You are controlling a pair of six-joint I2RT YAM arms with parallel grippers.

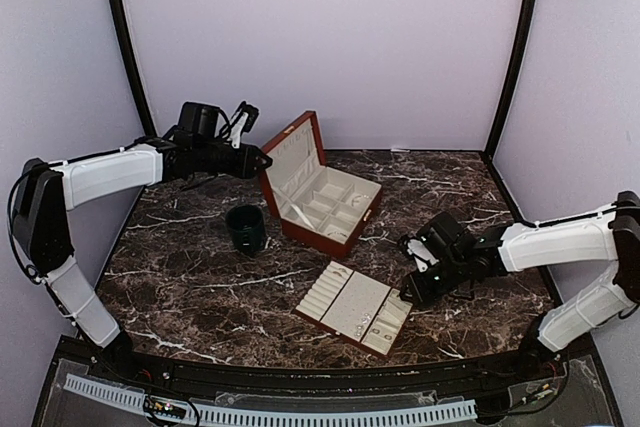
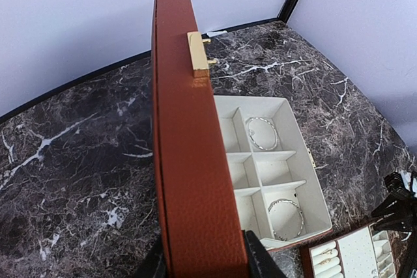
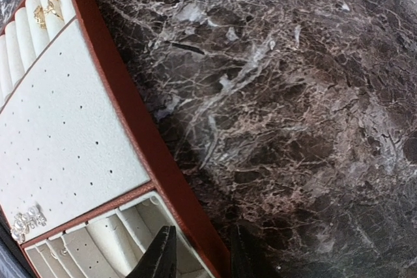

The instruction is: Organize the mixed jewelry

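My left gripper (image 1: 260, 161) is shut on the lid (image 2: 189, 148) of the brown jewelry box, which stands open at the back with bracelets (image 2: 285, 219) in some cream compartments. The jewelry tray (image 1: 352, 302) lies front right, holding gold pieces (image 3: 49, 11) in ring rolls and silvery pieces (image 3: 26, 222) on the pad and in slots. My right gripper is part open at the tray's right rim (image 3: 130, 115); whether anything is between its fingertips is unclear.
A dark green cup (image 1: 245, 230) stands left of the box. The marble table (image 1: 200, 297) is clear at the front left and back right.
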